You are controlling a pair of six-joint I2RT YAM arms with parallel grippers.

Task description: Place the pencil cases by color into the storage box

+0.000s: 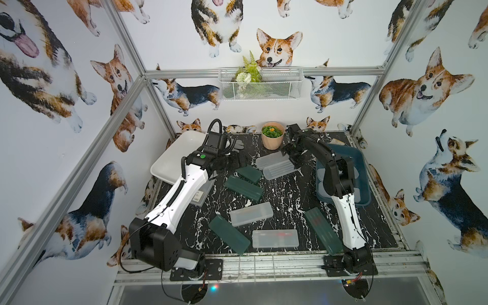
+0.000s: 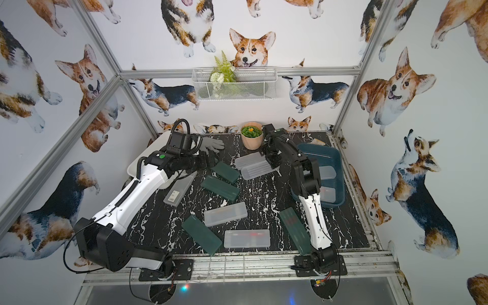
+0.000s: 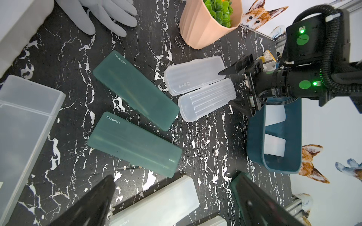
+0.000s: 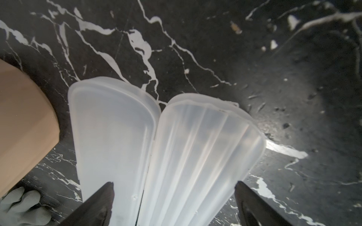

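Note:
An opened clear pencil case (image 3: pixel 201 84) lies flat at the table's back middle, lid and ribbed tray side by side. My right gripper stands open over its near end, nothing between the fingers. Open and empty, my left gripper hovers at the left, facing two dark green cases (image 3: pixel 136 90) that lie side by side. Toward the front lie clear cases (image 1: pixel 251 213) (image 1: pixel 275 238) and green cases (image 1: pixel 229 234) (image 1: pixel 323 230). A clear case (image 2: pixel 180 189) is partly under the left arm. The blue box (image 3: pixel 274 165) at the right holds clear cases; the white bin (image 1: pixel 172 157) is at the left.
A potted plant (image 1: pixel 273 135) stands behind the opened case, close to the right gripper. A grey glove (image 3: pixel 103 15) lies near the white bin. A wire basket (image 1: pixel 260 84) hangs on the back wall. Bare table shows right of the middle.

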